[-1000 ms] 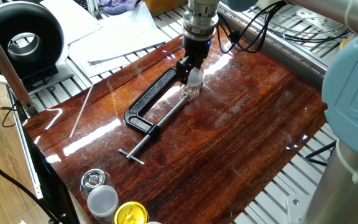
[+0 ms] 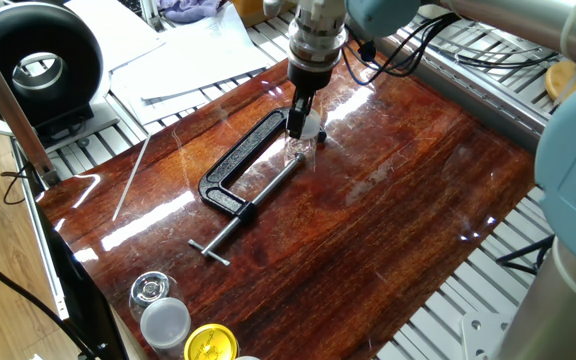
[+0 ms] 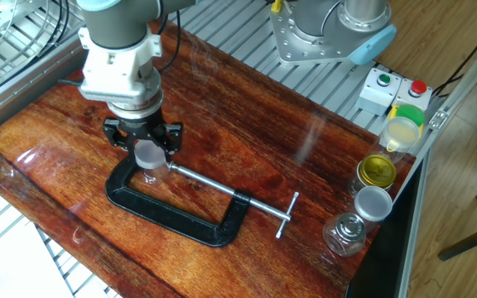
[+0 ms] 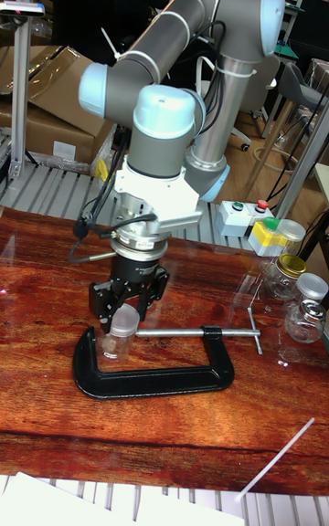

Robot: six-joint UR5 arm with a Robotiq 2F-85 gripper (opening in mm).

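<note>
A clear jar with a frosted white lid [image 3: 149, 155] stands upright on the brown tabletop, beside the screw end of a black C-clamp [image 3: 166, 217]. The clamp lies flat, its steel screw and T-handle [image 3: 285, 216] pointing away from the jar. Above the jar, my gripper [image 4: 123, 311] points down, its black fingers [image 4: 100, 304] spread apart on either side of the lid. The third exterior view shows the jar [image 4: 121, 327] in front of part of the gripper. Whether a finger touches the lid cannot be made out.
Several lidded jars, one with a gold lid [image 3: 378, 171], stand together at one table edge. A push-button box [image 3: 394, 91] is mounted nearby. White papers [image 2: 193, 60] and a black ring-shaped device [image 2: 38, 65] are beyond the table. Much of the brown table [image 2: 398, 210] is bare.
My gripper has turned about its wrist, so its fingers look narrower in the first exterior view, and the arm has shifted slightly. The clamp has stayed still.
</note>
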